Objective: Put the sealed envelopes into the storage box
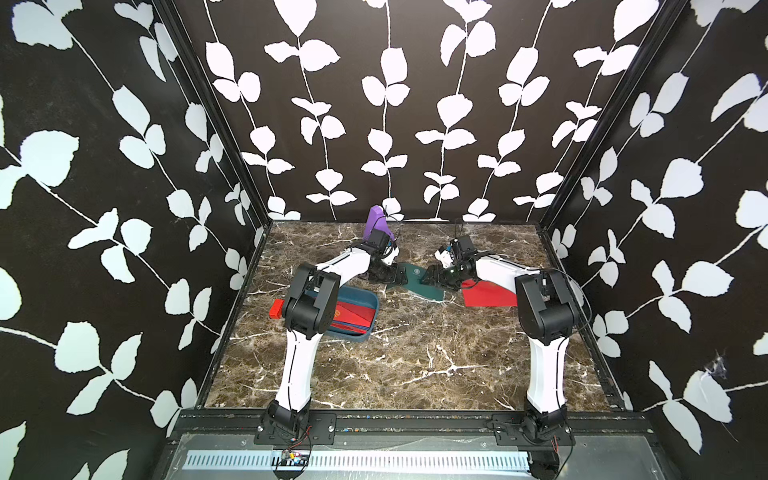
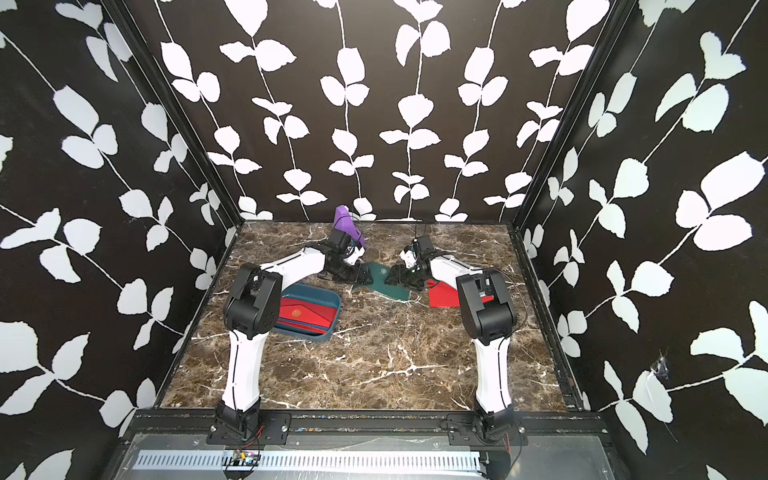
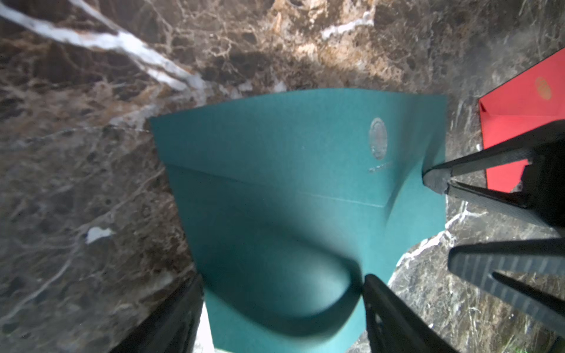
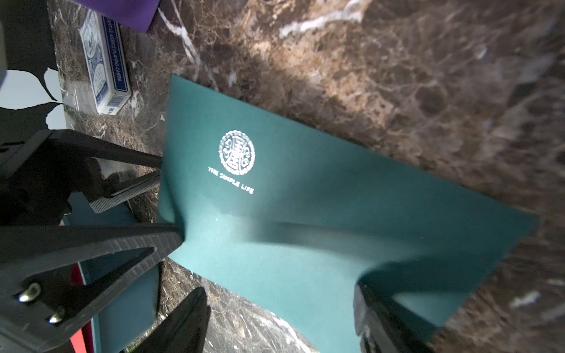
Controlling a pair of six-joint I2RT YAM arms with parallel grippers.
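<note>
A teal envelope [image 1: 418, 284] lies at the table's centre, creased between my grippers. My left gripper [image 1: 397, 276] is at its left end; in the left wrist view the blurred fingers press near a bulge in the paper. My right gripper [image 1: 432, 278] is at its other end, fingertips low on the paper, a raised fold beside one in the right wrist view. Whether either grips it is unclear. The blue storage box [image 2: 319, 332], at left, holds red envelopes [image 2: 300, 316]. Another red envelope [image 1: 489, 297] lies at the right, partly under my right arm.
A purple object [image 1: 376, 220] stands at the back. A playing-card box [image 4: 106, 61] lies beside a purple piece [image 4: 132, 11] in the right wrist view. A small red item [image 1: 277, 309] is left of the storage box. The front of the table is clear.
</note>
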